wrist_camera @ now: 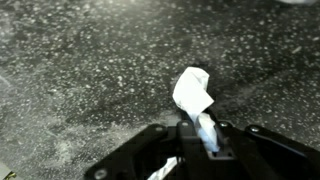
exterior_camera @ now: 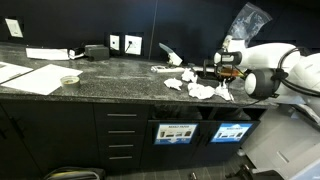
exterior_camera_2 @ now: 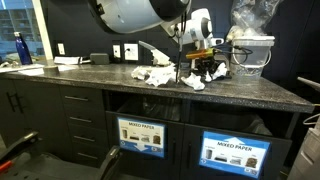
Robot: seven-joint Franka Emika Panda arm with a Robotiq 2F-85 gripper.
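A crumpled strip of white paper (wrist_camera: 192, 92) sticks out from between the fingertips of my gripper, which is shut on it. Dark speckled countertop surrounds it in the wrist view. From the first exterior view, the gripper (exterior_camera: 223, 82) is low over the right part of the counter, with white paper (exterior_camera: 224, 93) at its tip. Other crumpled white papers (exterior_camera: 200, 91) lie just left of it. The second exterior view also shows a loose heap of papers (exterior_camera_2: 158, 75); there the fingers are too small and dark to read.
A white bin with a clear liner (exterior_camera_2: 251, 55) stands at the counter's far end. Below are openings labelled mixed paper (exterior_camera_2: 233, 153). Flat sheets (exterior_camera: 42, 79) and a tape roll (exterior_camera: 70, 80) lie at the left. The middle of the counter (exterior_camera: 120, 82) is clear.
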